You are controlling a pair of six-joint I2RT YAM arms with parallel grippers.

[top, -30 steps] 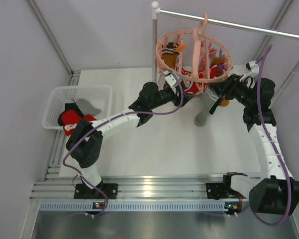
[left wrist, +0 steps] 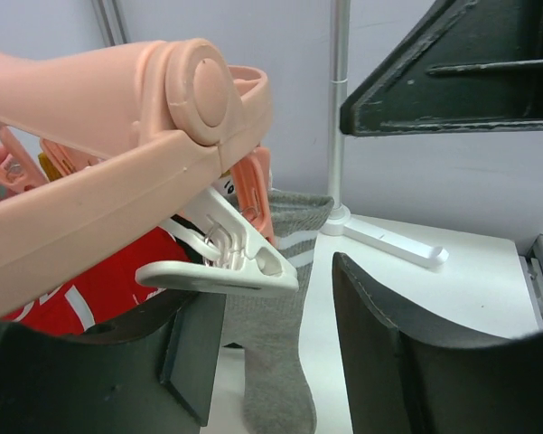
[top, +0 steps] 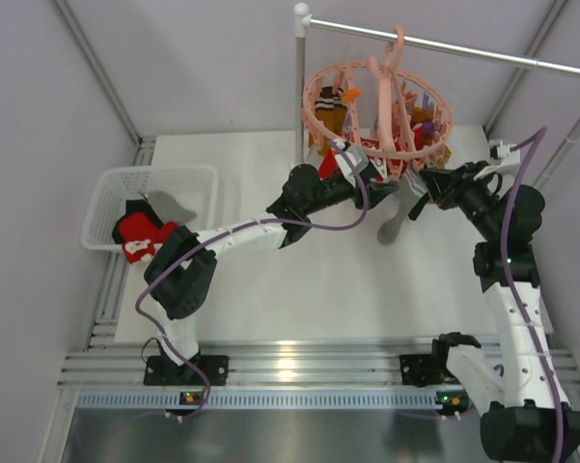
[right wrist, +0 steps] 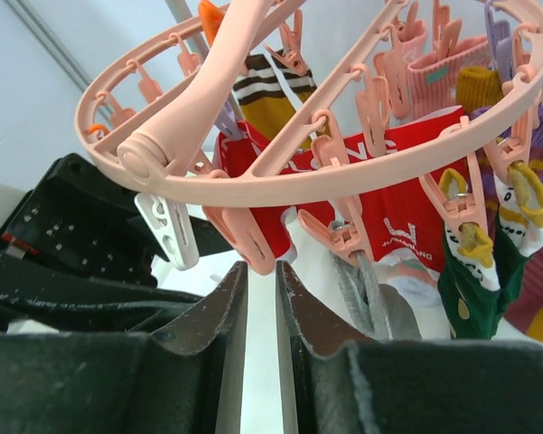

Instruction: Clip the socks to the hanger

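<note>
A pink round clip hanger (top: 323, 119) hangs from the rail, crowded with socks. My left gripper (top: 374, 191) is open at its near lower side; in the left wrist view a white clip (left wrist: 266, 271) sits between and above its fingertips, with a grey sock (left wrist: 276, 380) hanging behind. My right gripper (top: 425, 181) is just right of that, below the ring; in the right wrist view its fingertips meet under the pink clips, and whether they hold anything is hard to tell. The grey sock (right wrist: 407, 298) hangs by a pink clip there.
A white basket (top: 111, 183) with red, black and grey socks stands at the left. The rail (top: 463, 50) and its posts frame the hanger. The middle and front of the white table (top: 299, 299) are clear.
My left gripper has shifted slightly right along the hanger's lower edge. My right arm has moved back toward the front and slightly right.
</note>
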